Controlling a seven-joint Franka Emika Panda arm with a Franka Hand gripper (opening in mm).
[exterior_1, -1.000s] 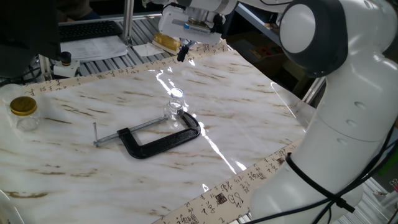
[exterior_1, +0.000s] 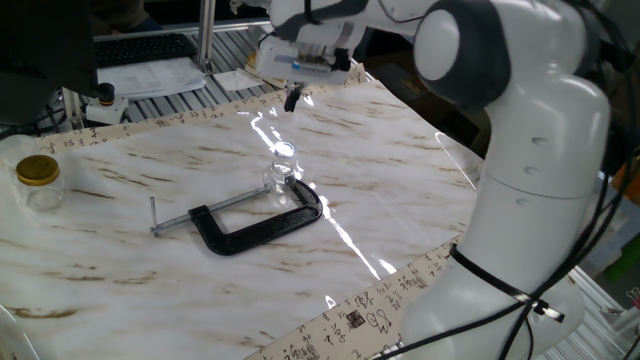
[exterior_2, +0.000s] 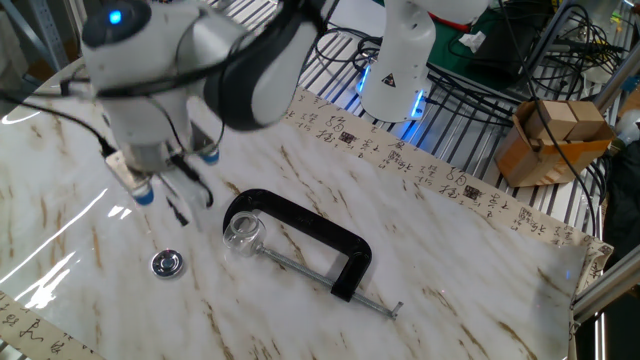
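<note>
A black C-clamp (exterior_1: 255, 232) with a silver screw lies flat on the marbled table. At its curved end a small clear glass jar (exterior_2: 243, 234) sits beside the screw's tip; touching or apart, I cannot tell. A round silver disc (exterior_2: 168, 263) rests on the table apart from the clamp (exterior_2: 310, 220). My gripper (exterior_1: 292, 98) hangs above the far part of the table in exterior view 1, away from the clamp. In exterior view 2 the gripper (exterior_2: 192, 207) is blurred above the disc, and its finger gap is unclear. Nothing held shows at its dark tips.
A clear jar with a gold lid (exterior_1: 38, 172) stands at the left table edge in exterior view 1. Beyond the table are a keyboard (exterior_1: 145, 48) and papers (exterior_1: 150, 78). A cardboard box (exterior_2: 555, 140) stands off the table. Much of the tabletop is bare.
The arm has shifted left in exterior view 1, and the gripper's body has come slightly lower with its fingertips a little down. The clamp and jars have stayed put.
</note>
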